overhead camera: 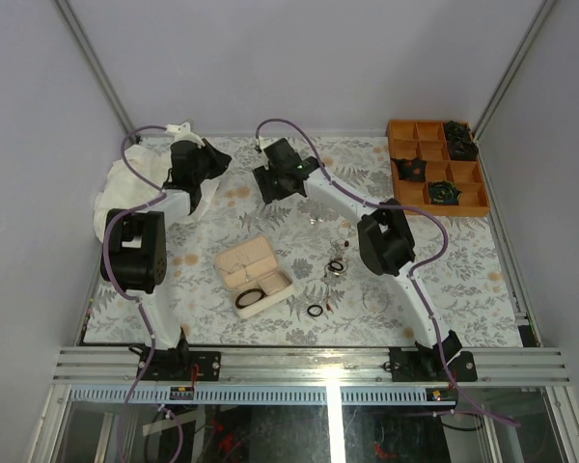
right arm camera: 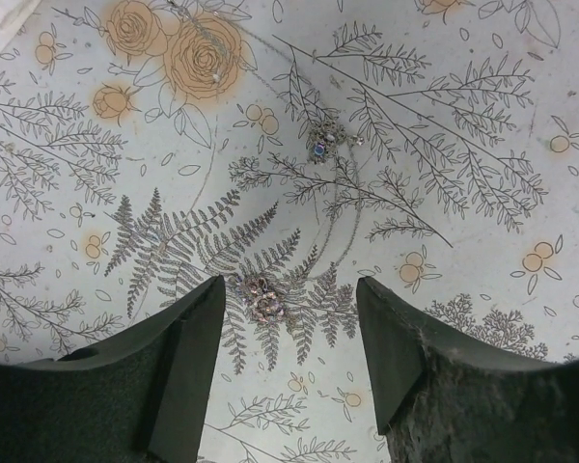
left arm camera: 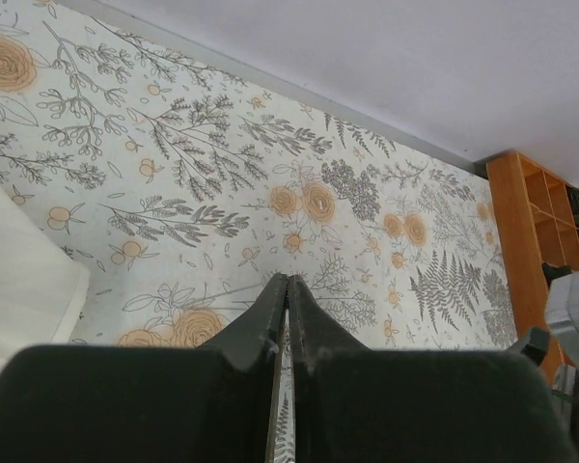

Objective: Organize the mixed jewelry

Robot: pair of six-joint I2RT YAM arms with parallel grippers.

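Note:
My right gripper is open above the floral table; in its wrist view a jewelled cluster lies between the fingertips from above, and a second cluster with chains lies farther up. My left gripper is shut at the left back, beside a white cloth. In the top view a cream jewelry box stands open at front centre with a black ring inside. More rings and small pieces lie to its right.
An orange compartment organizer with dark pouches in some sections stands at the back right. The back wall borders the table. Bare table shows at the front right and between the arms.

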